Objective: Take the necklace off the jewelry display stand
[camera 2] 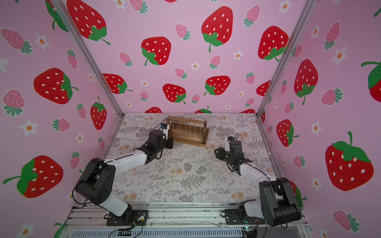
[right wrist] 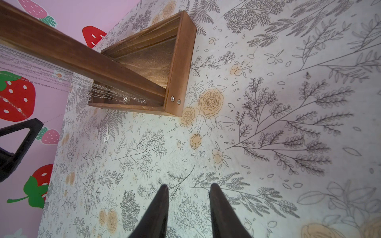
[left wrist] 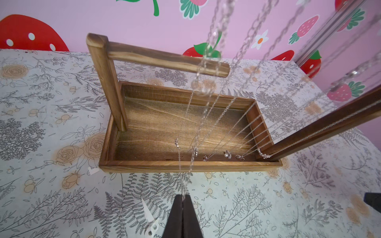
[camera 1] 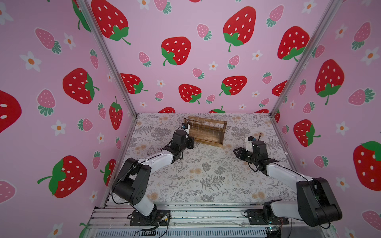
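Note:
A wooden display stand with a tray base, two posts and a top bar stands at the back middle, hung with several silver chain necklaces. My left gripper is shut at the stand's left front; a chain runs down to its fingertips, though whether it is pinched between them is unclear. My right gripper is part open, with nothing between its fingers, apart from the stand at its front right.
Patterned tabletop is clear in front of the stand. A small white item lies on it near the tray. Strawberry-print walls enclose the back and sides.

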